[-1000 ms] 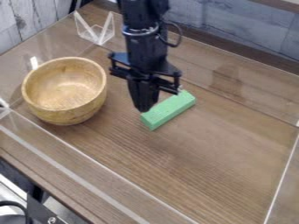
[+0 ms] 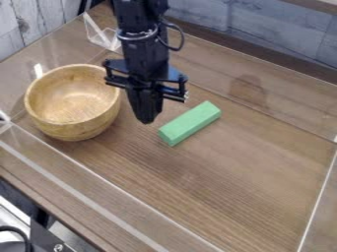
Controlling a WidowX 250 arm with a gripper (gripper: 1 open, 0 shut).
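The black robot arm reaches down from the top of the view to my gripper (image 2: pixel 145 101), which hangs just right of a wooden bowl (image 2: pixel 73 106) and left of a green rectangular block (image 2: pixel 190 123). The gripper looks shut, with nothing visible between its fingers. The block lies flat on the brown table, apart from the gripper. The bowl looks empty.
The table (image 2: pixel 218 192) is clear in the front and right. Pale walls or rails edge it at the back and sides. Some dark cable shows at the bottom left corner.
My gripper has moved left, away from above the green block and toward the bowl. The block and bowl appear unmoved.
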